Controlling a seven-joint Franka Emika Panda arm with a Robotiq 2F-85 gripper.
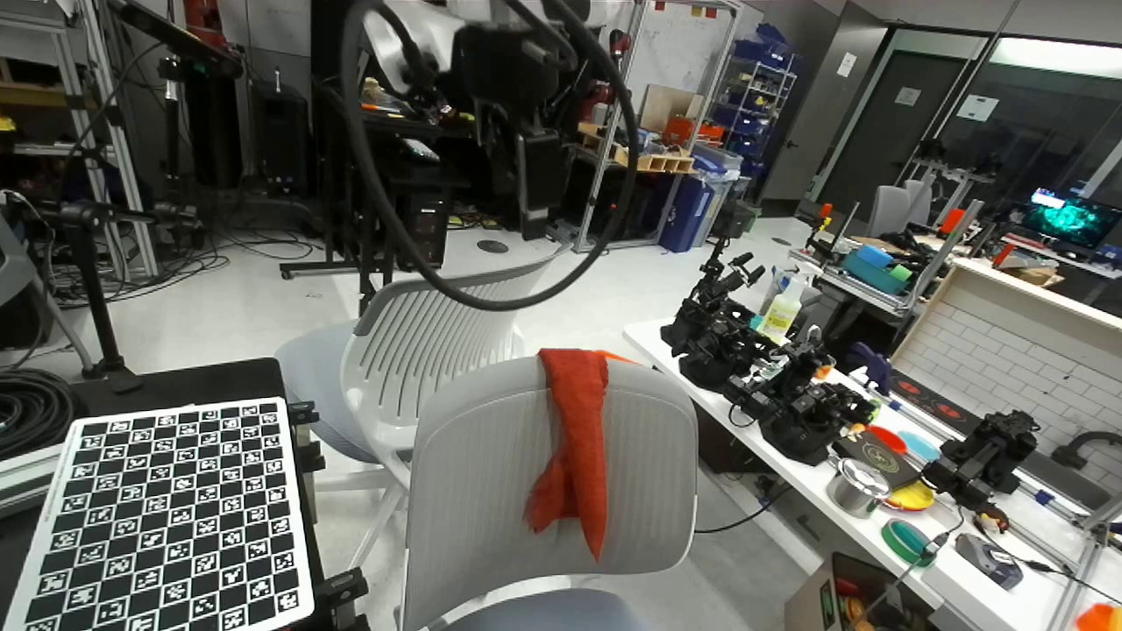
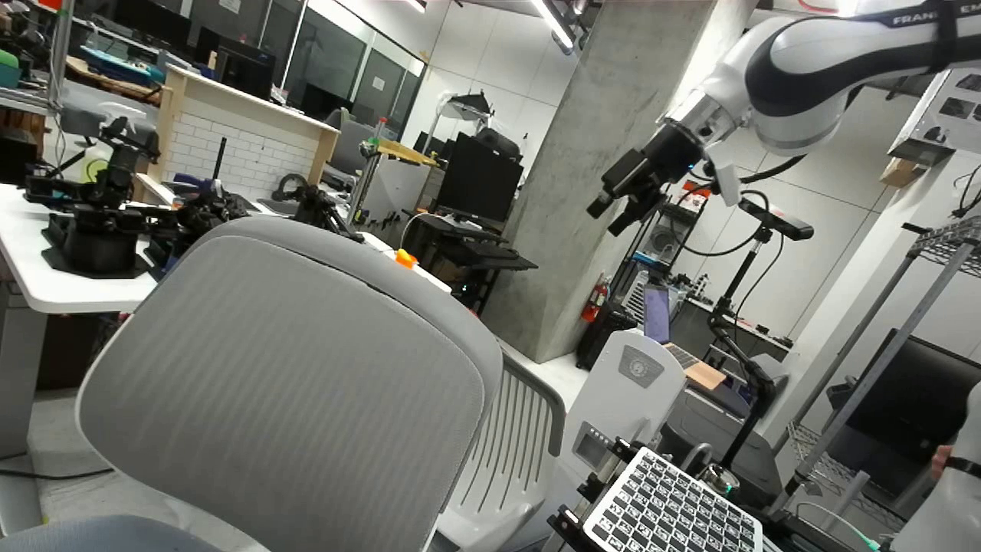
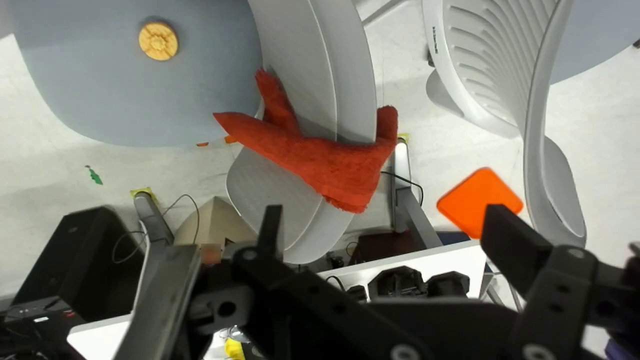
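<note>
A red cloth (image 1: 574, 452) hangs draped over the top of a grey chair's backrest (image 1: 473, 473). From above in the wrist view, the cloth (image 3: 336, 162) lies bunched across the backrest edge, its ends spreading toward the seat. My gripper (image 2: 607, 217) is raised in the air, its two fingers apart and nothing between them. Seen from its own camera, the gripper stands above the chair with the cloth well below, untouched. In exterior view 2 the cloth is not visible; only the bare side of the backrest (image 2: 294, 368) shows.
A second slatted chair (image 1: 431, 347) stands beside the first. The white table (image 1: 757, 452) carries black robot arms, a pot and plates. A patterned calibration board (image 1: 168, 515) lies at left. A yellow round piece (image 3: 158, 41) sits on the seat; an orange square (image 3: 480, 201) is nearby.
</note>
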